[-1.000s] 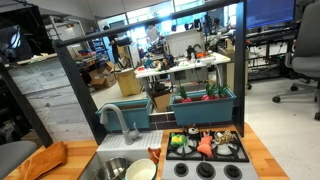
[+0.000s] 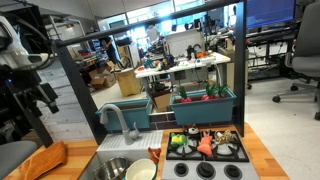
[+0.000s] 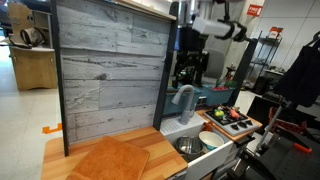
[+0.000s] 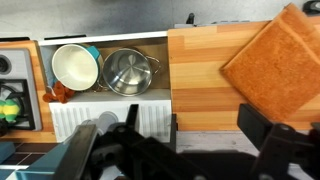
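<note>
My gripper looks down from high above the counter, fingers wide apart at the lower edge of the wrist view. Nothing shows between them. An orange cloth [image 4: 275, 67] lies flat on the wooden counter at the upper right there. Left of the wood, a steel pot [image 4: 127, 72] and a cream bowl [image 4: 76, 67] sit in the sink, with a small red-orange item [image 4: 58, 93] by the bowl. In exterior view 2 the gripper [image 3: 187, 78] hangs near the grey faucet [image 3: 184, 100], well above the sink; its fingers are small and dark there.
A stove [image 2: 205, 151] with toy food on it stands right of the sink. The faucet [image 2: 115, 118] rises behind the basin beside a white ribbed drainboard [image 4: 72, 118]. Bare wood [image 4: 205, 75] lies between cloth and sink.
The arm has come down into exterior view 1 at the left, where only a dark part showed at the top edge before. The cloth, pot, bowl and stove items look unmoved.
</note>
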